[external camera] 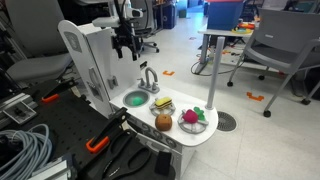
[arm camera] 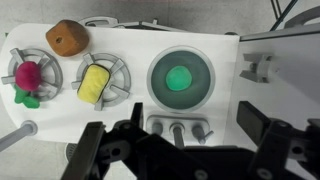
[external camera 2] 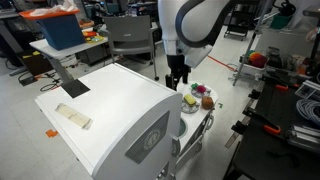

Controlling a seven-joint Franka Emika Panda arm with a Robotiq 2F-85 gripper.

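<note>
My gripper is open and empty above the toy kitchen counter (arm camera: 140, 55), its fingers spread on either side of the faucet in the wrist view. In exterior view 1 the gripper (external camera: 127, 50) hangs in front of the tall white cabinet (external camera: 92, 42), well above the sink (external camera: 137, 98). A round green thing (arm camera: 179, 79) lies in the grey sink bowl. On one burner rests a yellow sponge-like piece (arm camera: 93, 83). The other burner carries a dark pink, radish-like toy with green leaves (arm camera: 28, 75). A brown round toy (arm camera: 67, 37) sits near the counter edge.
The faucet (external camera: 150, 80) rises behind the sink, and the tall cabinet stands close beside it. A black table (external camera: 75, 130) with coiled cables (external camera: 25, 152) lies in front. Chairs (external camera: 280, 50) are at the back right.
</note>
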